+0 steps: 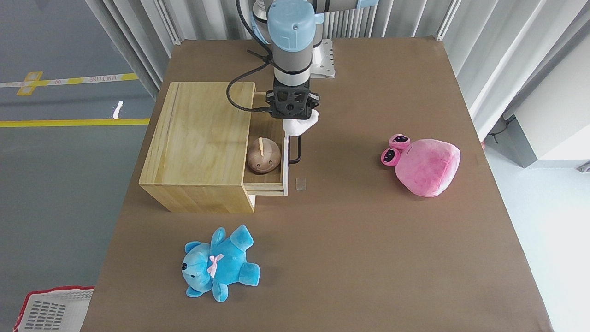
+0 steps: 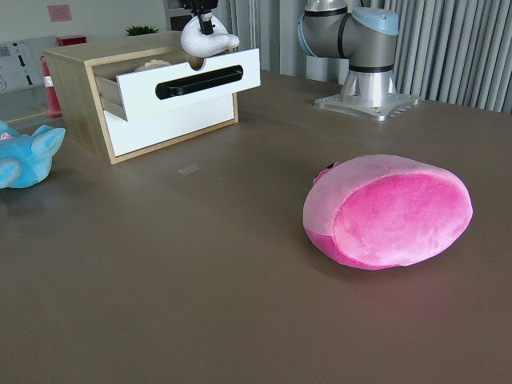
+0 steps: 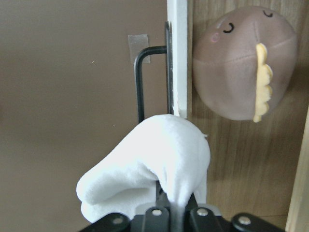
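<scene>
My gripper is shut on a white plush toy (image 3: 145,159), part white with soft folds, held over the upper drawer's front edge, as the front and left views show too (image 2: 210,36). The open drawer (image 1: 265,124) of the wooden cabinet (image 1: 196,133) has a white front (image 2: 136,96) with a black handle (image 1: 298,149). Inside the drawer lies a round brown plush (image 1: 263,157) with a yellow crest, beside the held toy in the wrist view.
A pink plush (image 1: 428,166) lies on the table to the right. A blue bear (image 1: 227,260) lies in front of the cabinet. The front and right of the brown table (image 1: 387,260) have free room. A white basket (image 1: 55,310) is beyond the table's front left.
</scene>
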